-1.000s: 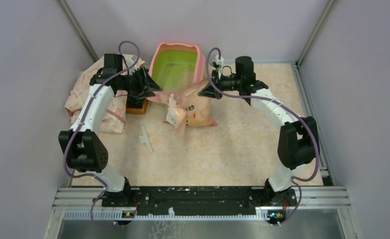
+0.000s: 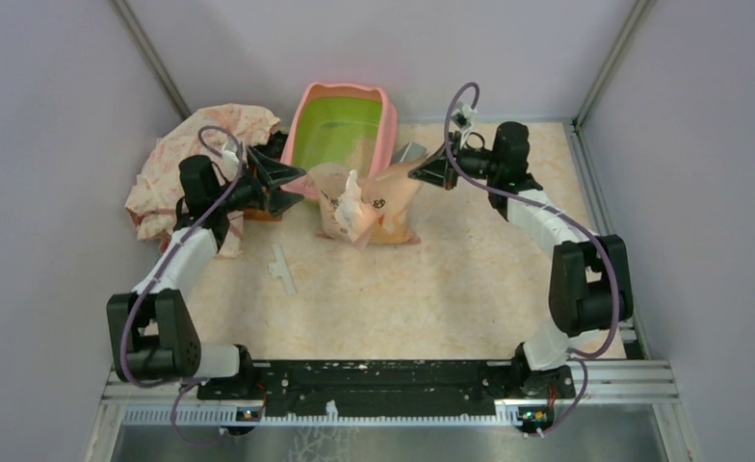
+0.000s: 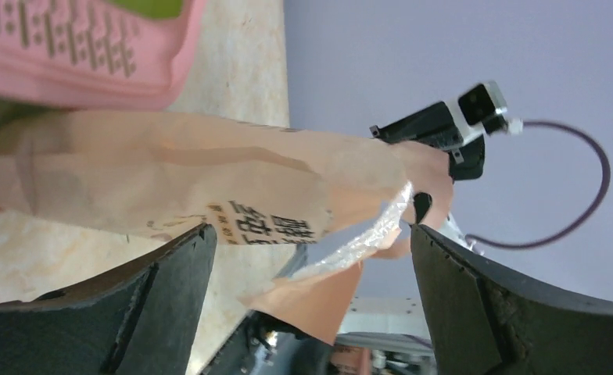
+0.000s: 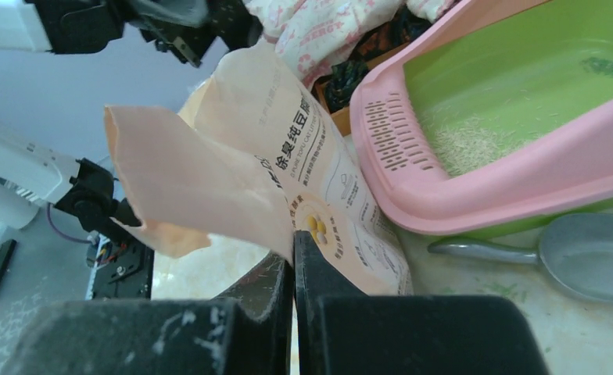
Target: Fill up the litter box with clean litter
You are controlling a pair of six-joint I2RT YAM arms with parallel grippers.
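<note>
A pink-rimmed, green litter box [image 2: 340,130] stands at the back, a little litter visible inside in the right wrist view. In front of it is a paper bag of tofu litter [image 2: 393,223], its crumpled top spread out. My right gripper is shut on the bag's edge, pulling it up to the right. My left gripper [image 2: 289,188] stands open just left of the bag, with the bag between and beyond its fingers in the left wrist view, apparently not gripped.
A grey scoop [image 4: 585,254] lies right of the box. A floral cloth [image 2: 171,168] and a wooden tray lie at the left. A white flat piece [image 2: 282,269] lies on the table. The front and right are clear.
My right gripper has moved to the right, stretching the bag's top. My left arm has moved toward the front and left of its earlier position, gripper still beside the bag.
</note>
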